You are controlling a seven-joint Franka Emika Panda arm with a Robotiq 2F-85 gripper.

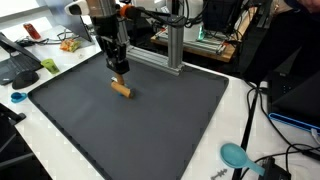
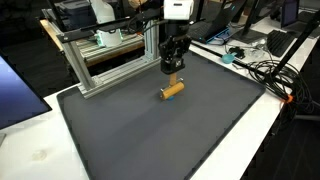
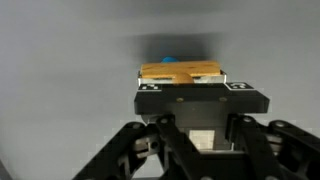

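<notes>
A tan, hammer-like wooden piece hangs upright below my gripper. Its short stem goes up between the fingers, which are shut on it. The crosswise wooden head is at the bottom, close over the dark mat; I cannot tell whether it touches. In the wrist view the wooden head shows just beyond the black finger bar, with a small blue spot behind it. The fingers hide most of the stem.
The dark grey mat is otherwise bare around the piece. An aluminium frame stands at its back edge. In exterior view 1, a blue-green round-headed item lies on the white table, and a green cup stands at far left.
</notes>
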